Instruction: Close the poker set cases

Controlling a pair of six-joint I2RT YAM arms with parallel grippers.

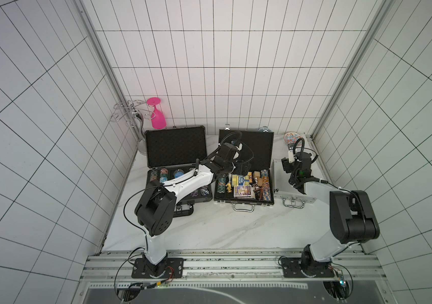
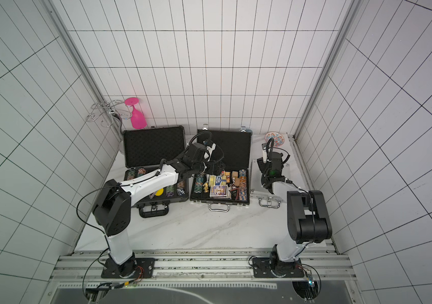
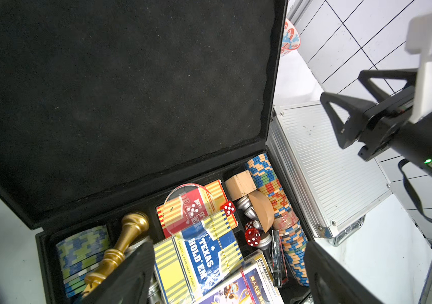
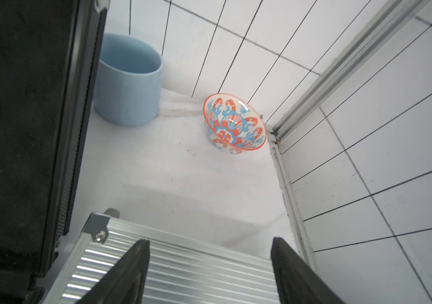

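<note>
Three cases stand in a row. The left case's black lid (image 1: 176, 147) is raised, over trays of chips. In the middle case, chips, cards, dice and gold pieces lie below an upright lid (image 3: 140, 91). The silver case on the right (image 3: 335, 157) has its ribbed lid down; its latches are hard to make out. My left gripper (image 1: 243, 169) hovers over the middle case's contents, its fingers (image 3: 130, 276) apart with nothing between them. Above the silver case, my right gripper stands open and empty, facing the back wall.
Behind the cases are a blue cup (image 4: 127, 86) and a patterned bowl (image 4: 233, 124). A pink goblet (image 1: 157, 115) hangs on a wire rack at the back left. The counter in front of the cases (image 1: 226, 230) is mostly clear.
</note>
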